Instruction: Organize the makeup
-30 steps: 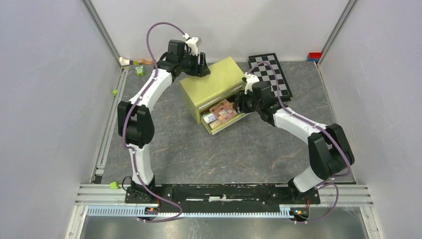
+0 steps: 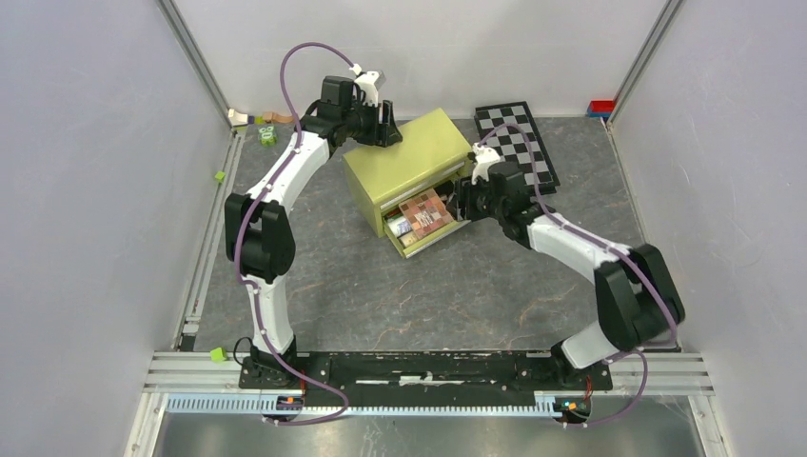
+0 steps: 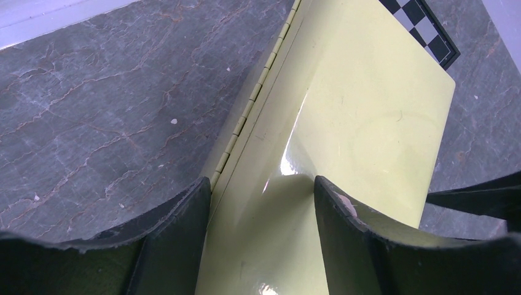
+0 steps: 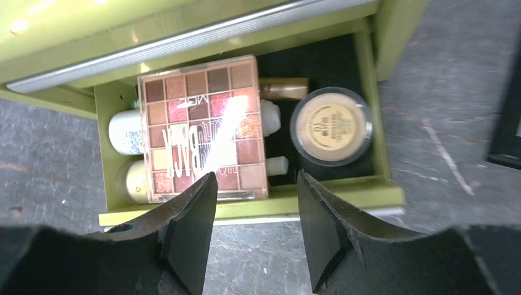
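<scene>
A yellow-green makeup box (image 2: 407,149) has its lower drawer (image 4: 110,184) pulled out, holding an eyeshadow palette (image 4: 203,129), a round powder compact (image 4: 330,128), white containers (image 4: 126,132) and a gold tube (image 4: 285,87). My left gripper is part open at the box's top back corner, its fingers on either side of that edge. My right gripper is open above the drawer's front edge, with nothing seen held between its fingers.
A checkerboard (image 2: 514,143) lies behind the box to the right. Small blocks (image 2: 267,135) sit at the back left and a red-blue tray (image 2: 600,109) at the back right. The front table surface is clear.
My right arm has shifted slightly to the right and toward the front, away from the drawer. The left arm and box look unchanged.
</scene>
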